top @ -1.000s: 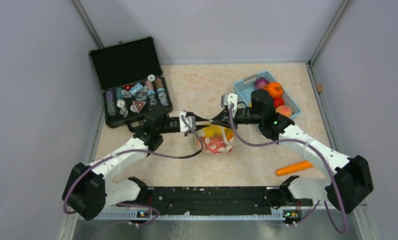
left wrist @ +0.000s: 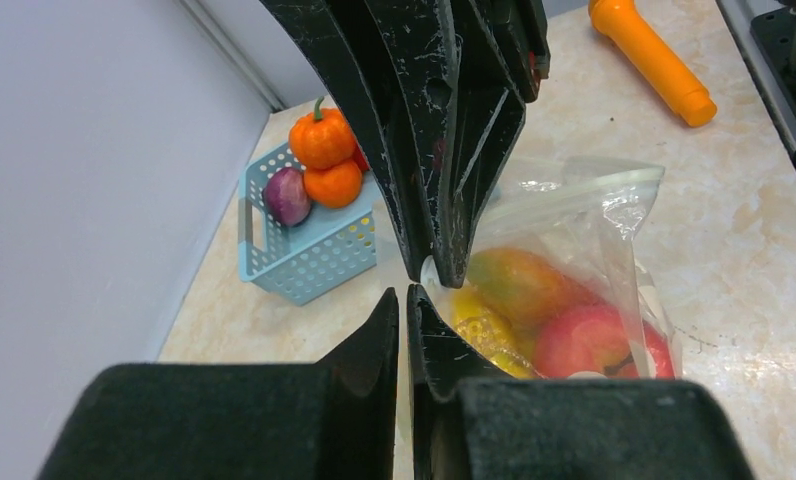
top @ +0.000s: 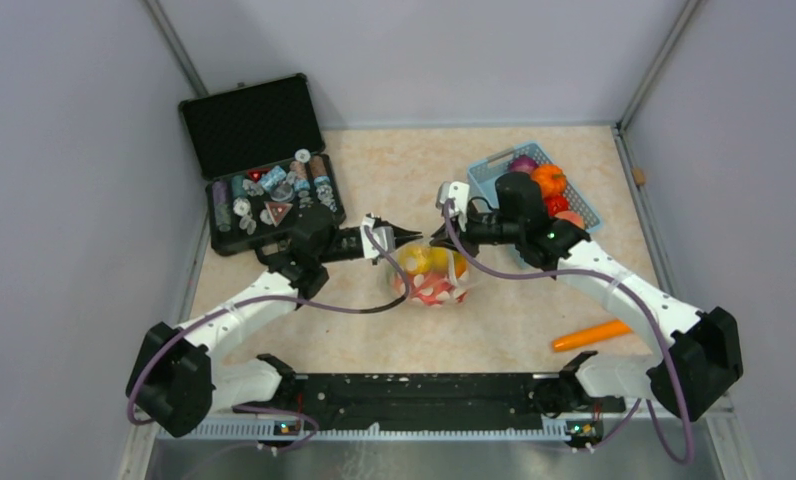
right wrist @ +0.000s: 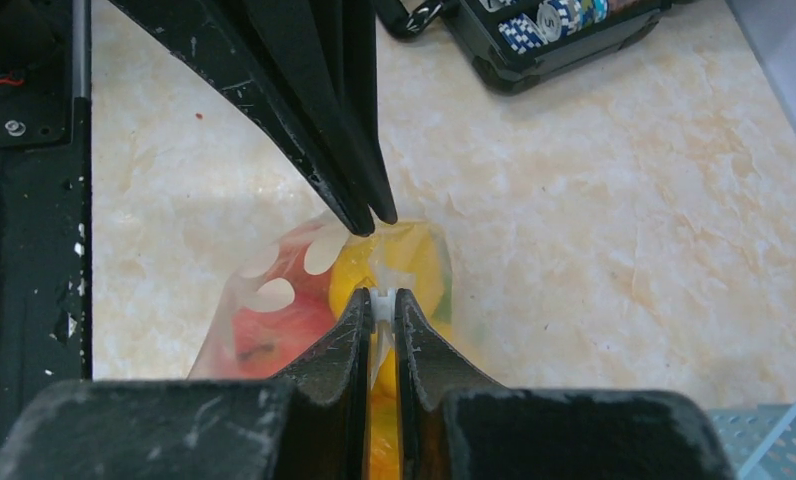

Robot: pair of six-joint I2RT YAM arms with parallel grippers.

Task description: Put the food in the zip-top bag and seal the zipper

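Observation:
The clear zip bag with red, white-dotted print stands on the table between my arms. Yellow and red food shows through its side. A pale zipper strip runs along the top in the left wrist view. My right gripper is shut on a small white piece of the bag's top edge. Close beside it at the top of the bag, my left gripper is slightly open, a narrow gap between its fingertips and nothing visible in it. Whether the zipper is closed along its length cannot be told.
A blue basket of produce stands behind the right arm. An orange carrot-like object lies at the front right. At the back left is an open black case filled with small items. Bare table lies around the bag.
One second ago the left fingers stood wider apart; they have drawn closer together. The right gripper's wrist has shifted slightly left and back. The bag stays in about the same place.

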